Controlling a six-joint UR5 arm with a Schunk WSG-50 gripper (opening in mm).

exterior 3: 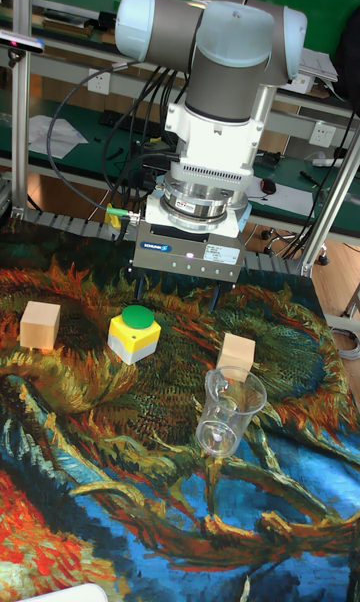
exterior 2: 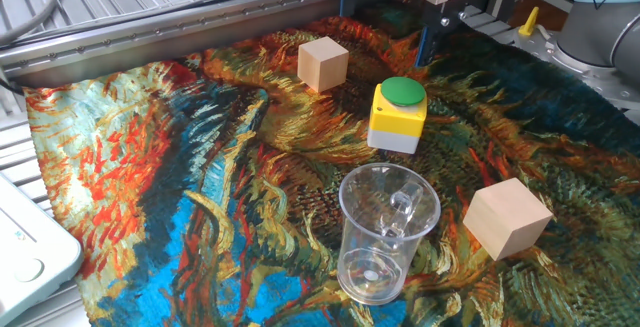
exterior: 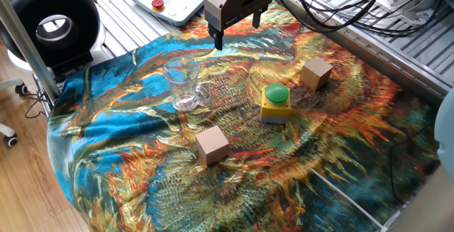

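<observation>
My gripper [exterior: 237,32] hangs above the cloth with its two fingers wide apart and nothing between them. In exterior view 2 its fingers [exterior 2: 428,37] show at the top, behind the yellow box with a green button [exterior 2: 397,117]. A clear plastic cup with a handle [exterior: 183,84] stands upright on the cloth. One wooden cube [exterior: 212,145] lies toward the front in exterior view 1; another wooden cube [exterior: 316,73] is to the right, close to the button box. In exterior view 3 the cup [exterior 3: 229,410] partly overlaps the first cube [exterior 3: 238,355]. The gripper touches none of these.
A patterned cloth [exterior: 128,168] covers the table, with wide bare areas around the objects. A tablet-like panel with a red knob [exterior: 158,5] lies at the back. Cables [exterior: 340,23] and a metal rail [exterior 2: 180,49] run along the table's edge.
</observation>
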